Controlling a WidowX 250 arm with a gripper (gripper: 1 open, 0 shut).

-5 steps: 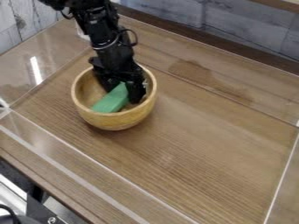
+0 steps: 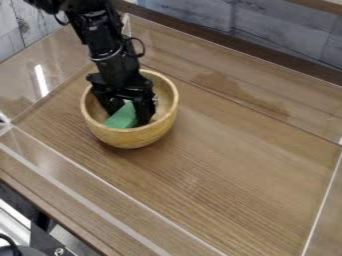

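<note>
A round wooden bowl [image 2: 156,133] sits on the wooden table at the upper left of the camera view. In it lies a green object [image 2: 120,117], partly covered by my black gripper [image 2: 132,104], which reaches down from the top into the bowl. The gripper is open; whether its fingers touch the green object is hard to tell.
The wooden table [image 2: 241,170] is clear to the right of the bowl and in front of it. Its edge runs along the left side, with dark floor and cables at the lower left corner.
The gripper has shifted a little to the left over the bowl, and its arm stands more upright at the left. The bowl and green object have moved slightly, if at all.
</note>
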